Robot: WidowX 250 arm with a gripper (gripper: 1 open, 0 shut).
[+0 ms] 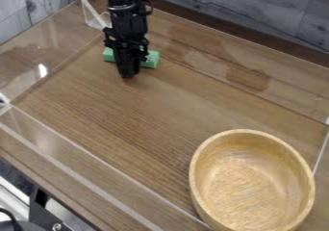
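Observation:
The black gripper (127, 64) reaches down from the top of the camera view, at the back left of the wooden table. It is over a small green object (149, 58), whose ends show on either side of the fingers. The gripper hides the middle of the green object, and I cannot make out whether the fingers are closed on it.
A large cream round bowl (251, 187) stands at the front right. The rest of the wooden table (141, 139) is bare. Grey walls border it at the back.

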